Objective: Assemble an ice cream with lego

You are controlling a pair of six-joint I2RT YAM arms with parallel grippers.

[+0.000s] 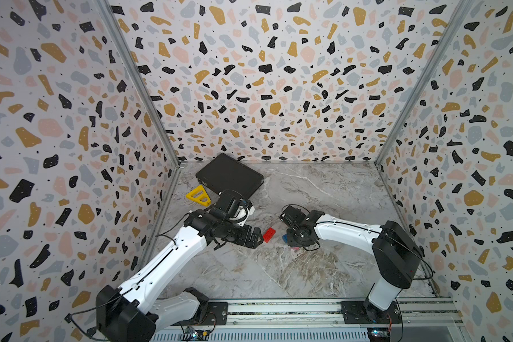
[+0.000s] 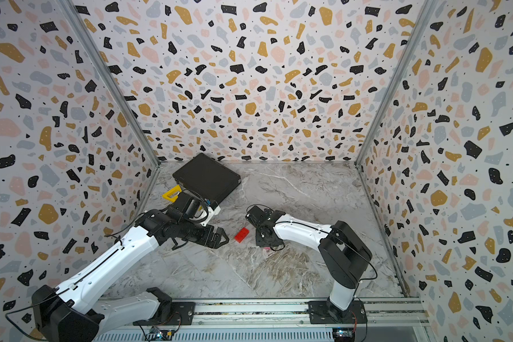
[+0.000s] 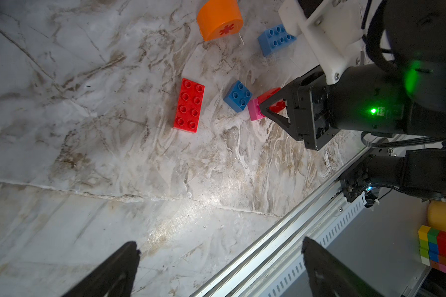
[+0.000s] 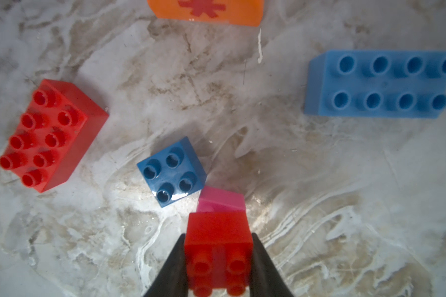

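My right gripper is shut on a small red brick [image 4: 218, 225], its studs facing me in the right wrist view. A pink piece [image 4: 222, 198] shows just beyond and below it; whether the two are joined I cannot tell. A small dark-blue brick [image 4: 171, 170] lies by the pink piece. To the left is a long red brick [image 4: 54, 133], to the right a long light-blue one [image 4: 381, 81]. The orange round piece [image 3: 220, 19] with a red mark stands farther back. Over bare table, my left gripper stands wide open and empty.
A black case [image 1: 230, 173] and a yellow triangular frame [image 1: 198, 195] occupy the back left. The table [image 1: 330, 182] is bare at the back right. A multicoloured brick stack [image 3: 436, 247] sits beyond the front rail.
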